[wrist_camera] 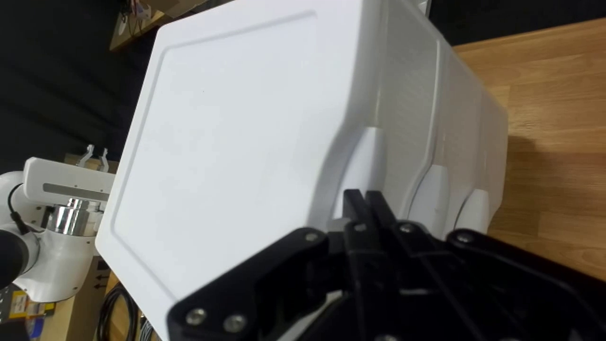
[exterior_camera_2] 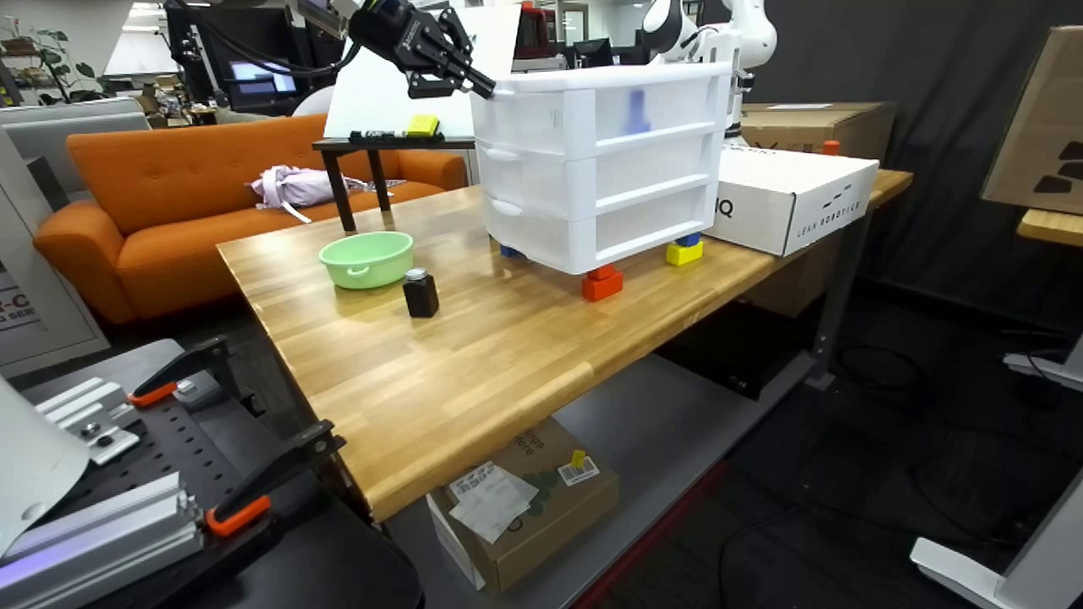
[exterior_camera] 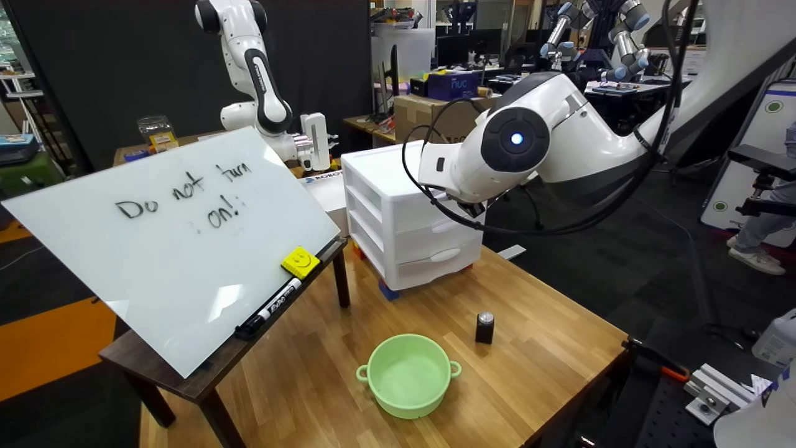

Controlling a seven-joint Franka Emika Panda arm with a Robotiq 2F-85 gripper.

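Note:
A white plastic drawer unit (exterior_camera: pixel 418 201) stands at the back of the wooden table, its drawers pushed in. In the wrist view, my black gripper is at the lower end of the top drawer's handle (wrist_camera: pixel 366 156). Its fingers are almost together, with only a sliver of gap; whether the handle's lip is between them cannot be made out. From the side, the gripper (exterior_camera_2: pixel 484 85) reaches the unit's upper front edge. The rest of the arm covers the fingertips in exterior view 1.
A green two-handled bowl (exterior_camera: pixel 408 373) and a dark shaker (exterior_camera: pixel 485 328) stand on the table before the drawers. A whiteboard (exterior_camera: pixel 179 239) with a yellow eraser (exterior_camera: pixel 300 262) and a marker (exterior_camera: pixel 280 297) leans at the left. Cables loop beside my arm.

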